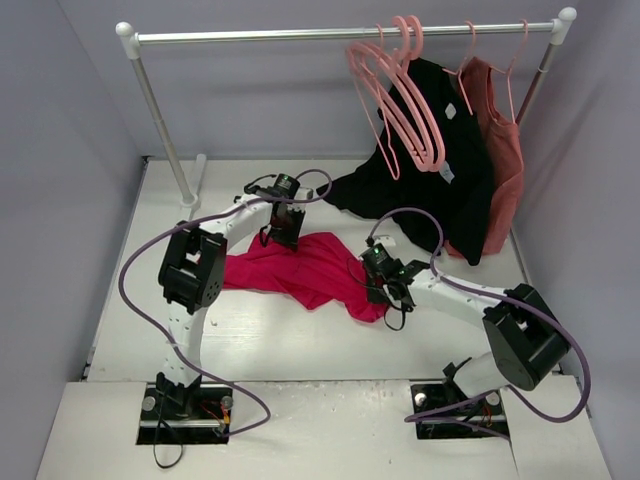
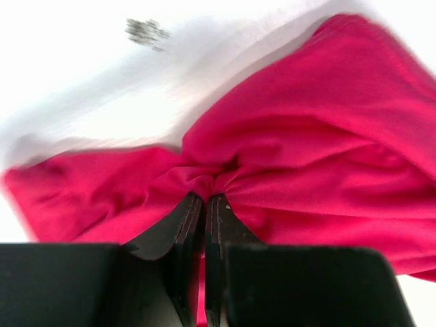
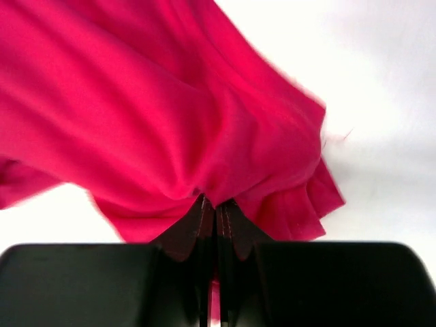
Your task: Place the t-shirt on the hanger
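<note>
A crumpled red t-shirt lies stretched across the white table in the top view. My left gripper is shut on a gathered fold of it, near the middle of the shirt's back edge. At the shirt's right end, my right gripper is shut on another bunch of the red cloth. Several pink hangers hang empty from the rail, close together near its middle. Both wrist views show cloth pinched at the fingertips, with bare table around the fabric. Which part of the shirt each gripper pinches I cannot tell.
The metal rail spans the back. A black garment and a dusty-pink garment hang at the right, the black one's sleeve trailing onto the table. Bare table lies in front of the shirt.
</note>
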